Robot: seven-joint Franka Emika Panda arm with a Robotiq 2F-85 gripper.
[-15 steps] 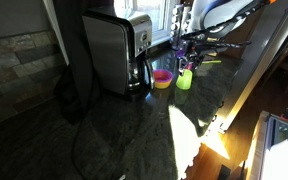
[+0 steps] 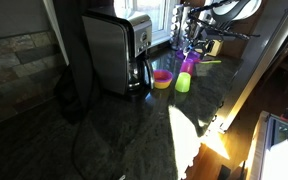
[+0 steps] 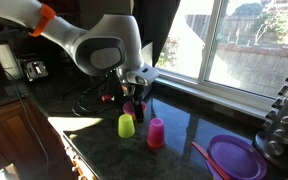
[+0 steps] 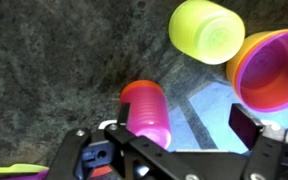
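A green cup (image 3: 126, 126) and a pink cup (image 3: 156, 133) stand upside down on the dark counter, a short gap apart. Behind the green one, partly covered by my arm, sits a pink bowl (image 3: 134, 106). My gripper is open, with nothing held. Seen from the wrist, the pink cup (image 4: 149, 112) appears between the spread fingers, beyond their tips. Up and to the right are the green cup (image 4: 206, 32) and stacked colourful bowls (image 4: 269, 72), pink innermost. In exterior view 1, the green cup (image 2: 183, 83) is nearest that camera.
A purple plate (image 3: 246, 158) with a red utensil (image 3: 210, 160) lies on the right of the counter, beside a spice rack (image 3: 284, 118). A coffee maker (image 2: 119, 48) stands near the bowls. The counter's near stretch (image 2: 134, 130) is clear.
In exterior view 1, my gripper has risen and drawn back from beside the cups, leaving the pink cup more exposed. The green cup and bowls have stayed put.
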